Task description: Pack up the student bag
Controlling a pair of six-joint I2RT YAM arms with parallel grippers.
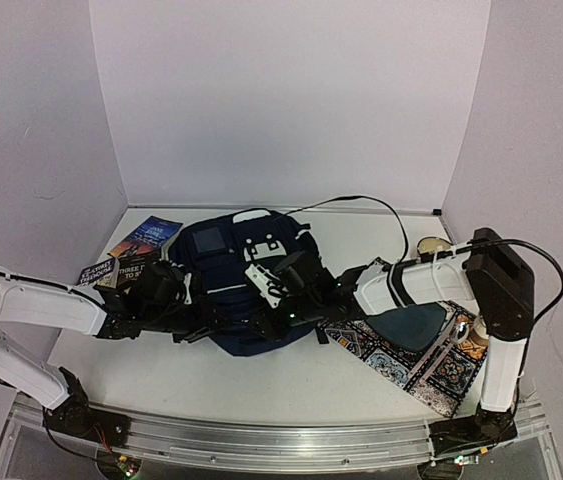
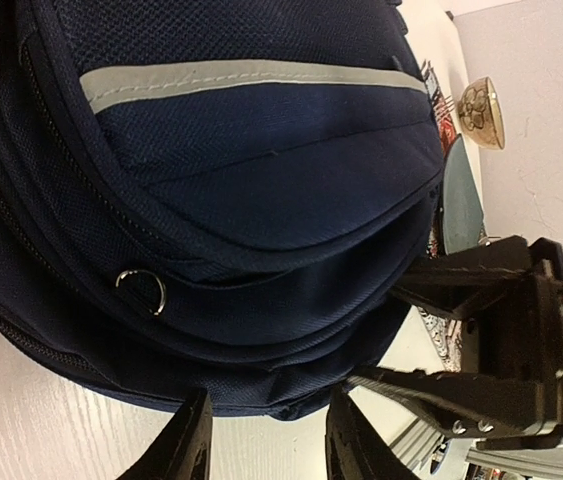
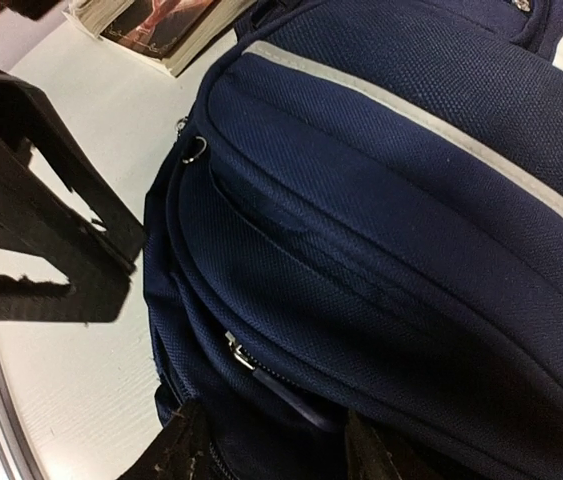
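Note:
A navy backpack (image 1: 223, 268) lies on the table with its rounded end towards the front edge. My left gripper (image 1: 209, 332) is over its near left side; in the left wrist view its two fingers (image 2: 193, 435) stand apart over the bag's edge and bare table. Low over the near end, my right gripper is open, with navy fabric showing beyond the gap. A metal zipper slider (image 3: 239, 350) with a dark pull tab (image 3: 291, 397) lies by those fingers. Whether the tab touches a finger cannot be told.
Books, one of them blue (image 1: 148, 236), lie at the back left, partly behind my left arm. To the right are a patterned mat (image 1: 366, 345), a teal flat item (image 1: 408, 326) and a round container (image 1: 433, 244). The front middle table is clear.

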